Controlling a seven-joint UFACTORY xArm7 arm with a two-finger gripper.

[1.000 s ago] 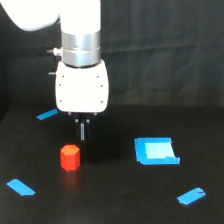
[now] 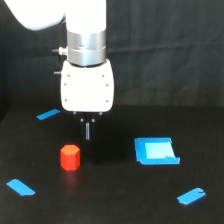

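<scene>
A red block (image 2: 70,157), roughly hexagonal in outline, rests on the dark tabletop left of the middle. My gripper (image 2: 87,132) hangs under the white hand, above and slightly right of the block in the picture. Its dark fingers blend into the black background, so how far apart they stand is unclear. Nothing is visible held at their tips. To the right lies a white square (image 2: 159,150) bordered with blue tape (image 2: 153,161).
Blue tape strips lie at the back left (image 2: 48,114), front left (image 2: 20,187) and front right (image 2: 191,196). A dark curtain (image 2: 165,60) hangs behind. The table's front middle is clear.
The hand and gripper have shifted slightly to the right. The red block, the white square and the tape strips have stayed where they were.
</scene>
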